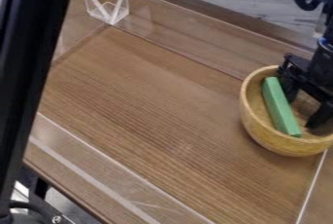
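Observation:
A tan bowl (260, 132) sits at the right of the wooden table, with a green bar (281, 104) lying inside along its left part. My black gripper (309, 99) reaches into the bowl from the right, just right of the green bar. The dark shape of its fingers overlaps the bowl's interior; they appear apart, with nothing visible held between them.
A clear plastic piece (108, 6) stands at the back left. The middle of the table (143, 101) is bare. A dark vertical frame edge runs down the left, and a pale wall lies behind.

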